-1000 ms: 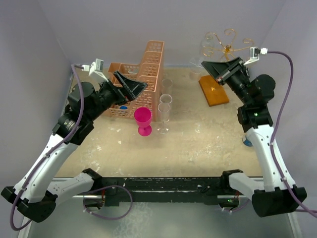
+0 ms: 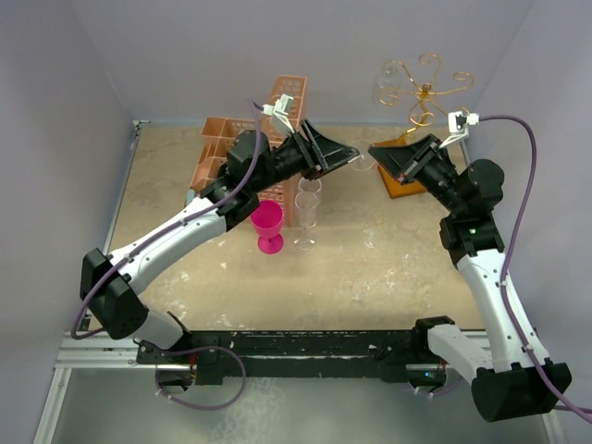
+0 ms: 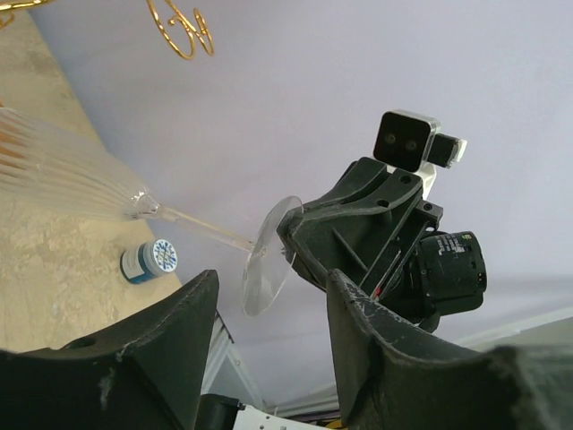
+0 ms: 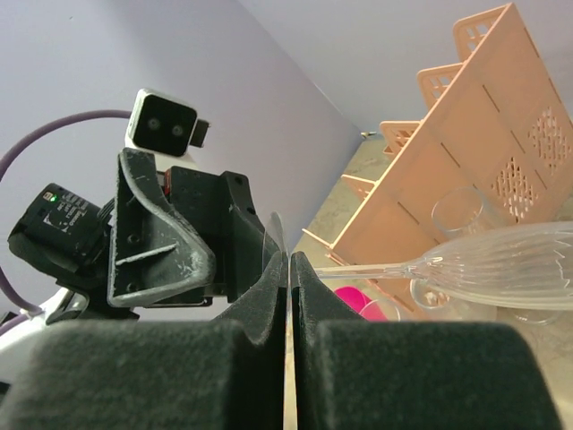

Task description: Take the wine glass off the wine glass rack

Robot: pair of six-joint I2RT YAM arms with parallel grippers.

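Note:
My right gripper (image 2: 388,159) is shut on a clear wine glass by its foot; the glass (image 3: 72,170) hangs upside down with its round foot beside the right gripper. My left gripper stands open just short of that foot, nothing between its fingers; from above, the two grippers face each other. The gold wine glass rack (image 2: 425,91) stands at the back right on a wooden base (image 2: 402,188), with another glass hanging at its left.
A peach plastic crate (image 2: 287,88) stands left of centre, with clear glasses (image 2: 305,222) and a pink goblet (image 2: 267,222) before it. A small jar is at the right. The front table is clear.
My left gripper has swung right toward the right gripper. The right gripper has moved down and slightly left with the glass, away from the rack.

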